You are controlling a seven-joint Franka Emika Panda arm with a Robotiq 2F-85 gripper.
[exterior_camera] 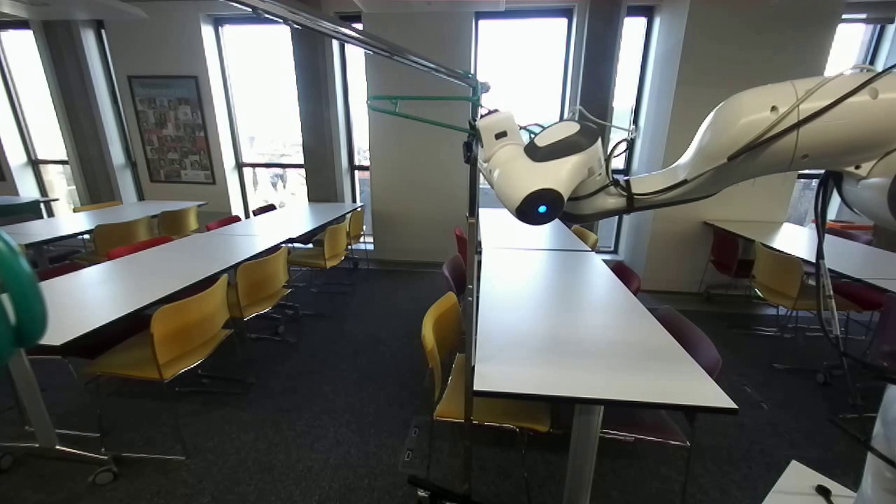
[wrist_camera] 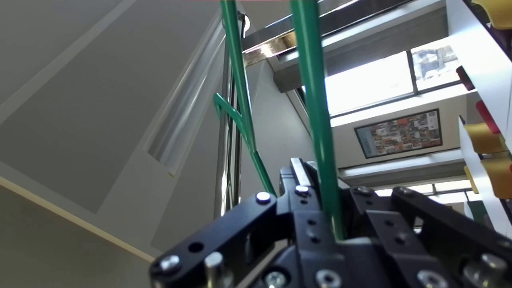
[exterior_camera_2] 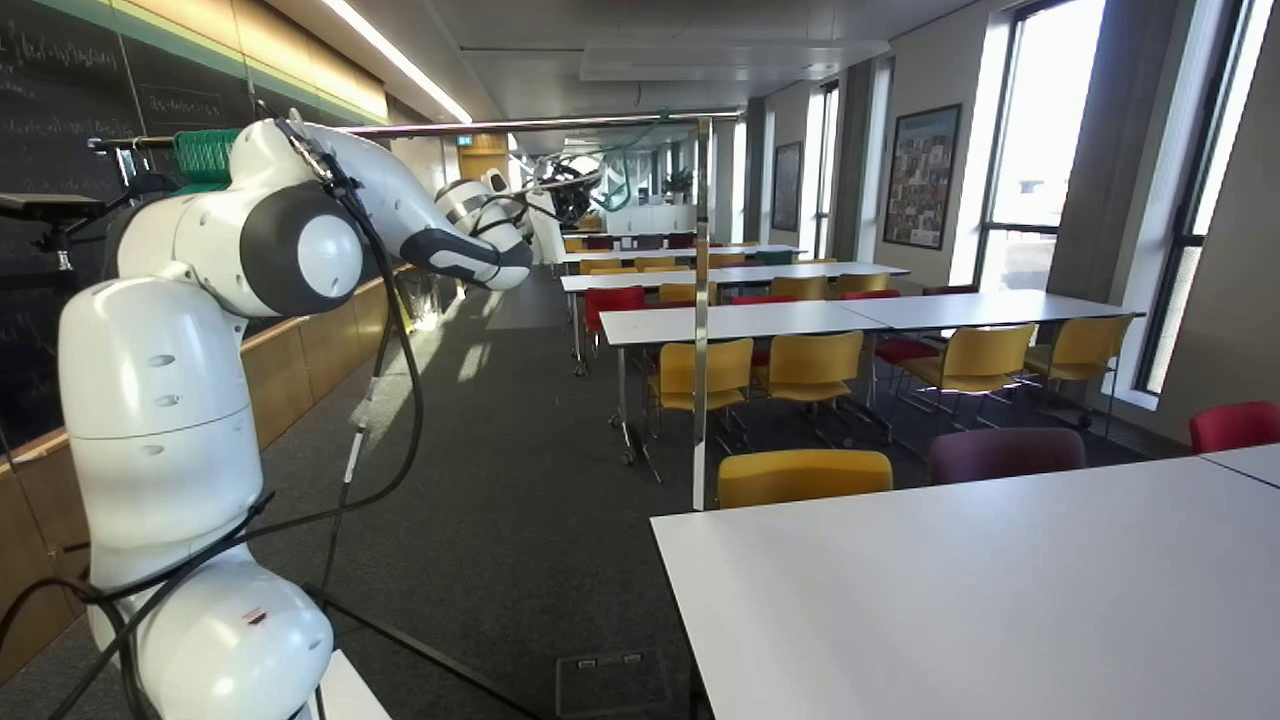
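Note:
A green clothes hanger [exterior_camera: 420,98] hangs in the air near the end of the metal rail [exterior_camera: 369,42] in exterior view 1. My gripper is shut on one of the hanger's bars, seen close up in the wrist view. There the hook [wrist_camera: 221,101] overlaps the rail [wrist_camera: 224,144]; whether it rests on it I cannot tell. Exterior view 2 shows the black gripper [exterior_camera_2: 573,192] far off, beside the rail's end, with the hanger [exterior_camera_2: 619,186] next to it.
An upright metal post [exterior_camera_2: 702,324] carries the rail's end. More green hangers [exterior_camera_2: 204,156] are bunched at the rail's opposite end. White tables [exterior_camera: 571,319] and yellow chairs [exterior_camera: 189,332] stand below. Cables [exterior_camera_2: 402,396] hang along the arm.

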